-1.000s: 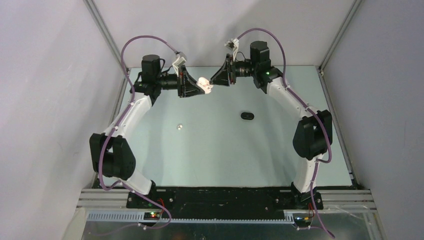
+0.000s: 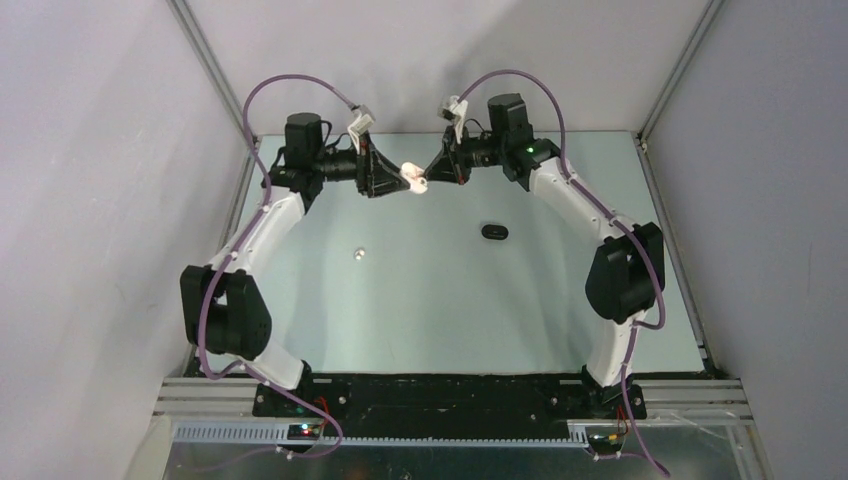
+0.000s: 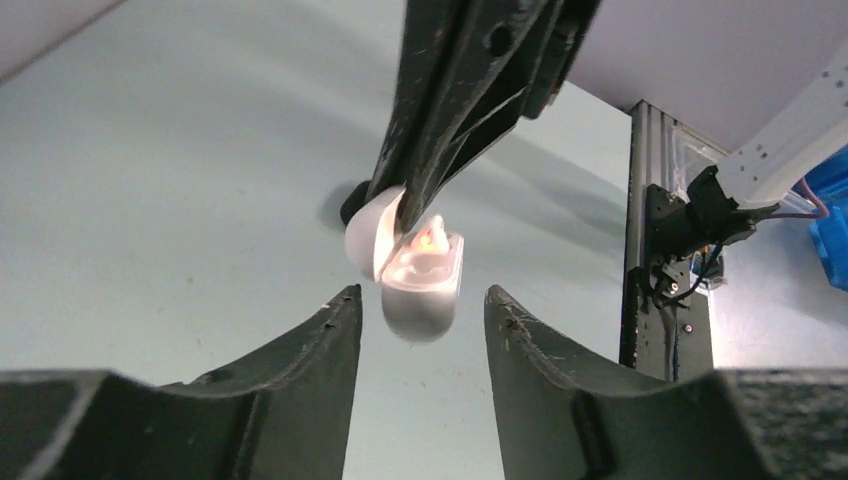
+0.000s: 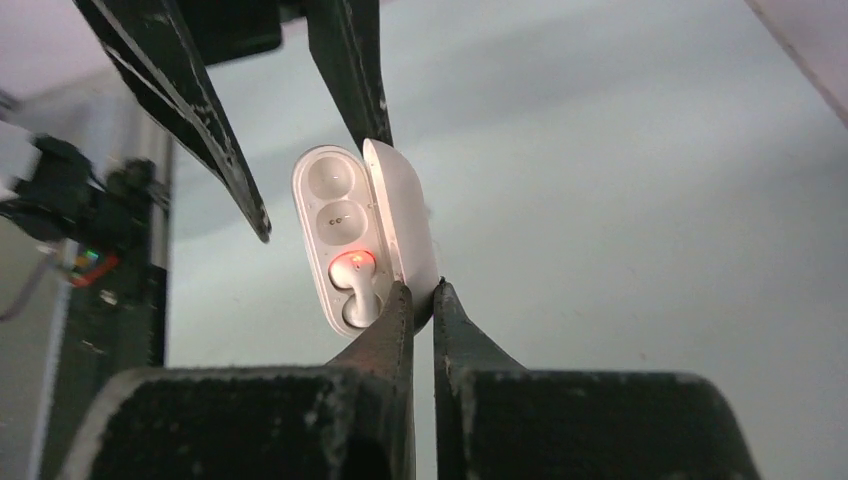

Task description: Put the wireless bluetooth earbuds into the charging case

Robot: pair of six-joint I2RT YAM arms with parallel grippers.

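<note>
The white charging case (image 4: pixel 318 235) hangs above the table with its lid (image 4: pixel 408 220) open. One earbud (image 4: pixel 358 285) sits in its lower hollow beside a red glow; the upper hollow is empty. My right gripper is shut on the lid's edge. In the left wrist view the case (image 3: pixel 420 305) lies between and beyond the spread fingers of my left gripper, with a gap on both sides. The left fingers (image 4: pixel 235 185) also stand apart from it in the right wrist view. A second earbud (image 2: pixel 359 253) rests on the table at left.
A small black oval object (image 2: pixel 494 231) lies on the table right of centre. The pale tabletop (image 2: pixel 420 310) is otherwise clear in front of the arms. Both grippers are close together near the table's back edge.
My right gripper has moved slightly left and toward the front. The case has shifted a little right and forward and turned slightly. My left arm and the earbud on the table have barely moved.
</note>
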